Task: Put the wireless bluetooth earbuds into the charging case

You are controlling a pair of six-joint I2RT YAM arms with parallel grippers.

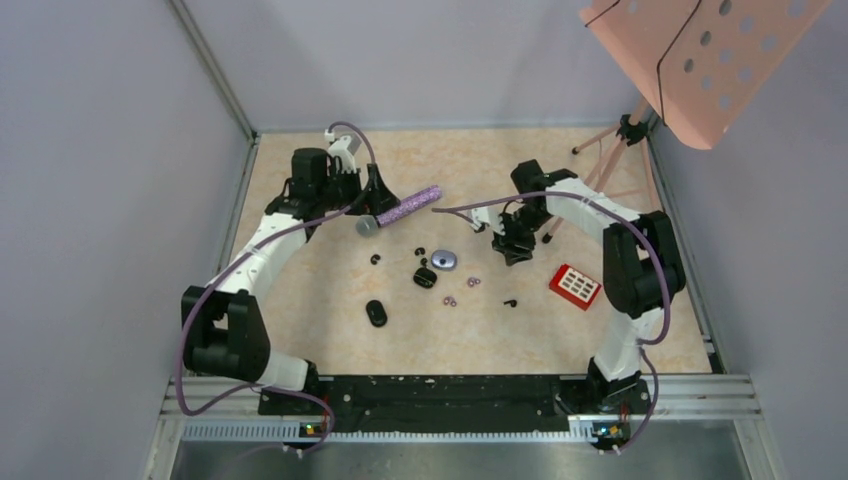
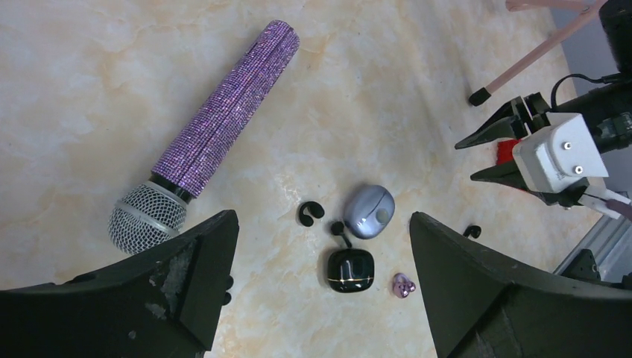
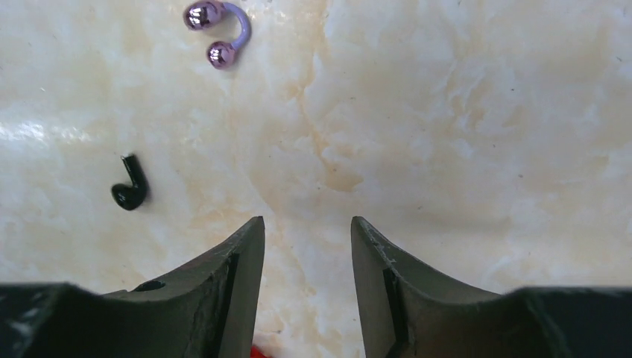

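A lilac oval case (image 1: 443, 260) (image 2: 370, 212) lies mid-table beside a glossy black square case (image 1: 425, 278) (image 2: 350, 270). Small black earbud-like pieces (image 2: 310, 214) (image 3: 130, 192) lie scattered, along with small purple pieces (image 1: 473, 282) (image 3: 221, 54). A black oval item (image 1: 376, 313) sits toward the front left. My left gripper hangs open above the table by the microphone. My right gripper is open over bare table, right of the lilac case in the top view, nothing between its fingers.
A purple sparkly microphone (image 1: 407, 206) lies at the back left. A red box (image 1: 574, 287) is on the right, and a pink stand (image 2: 540, 51) occupies the back right. The front middle of the table is mostly clear.
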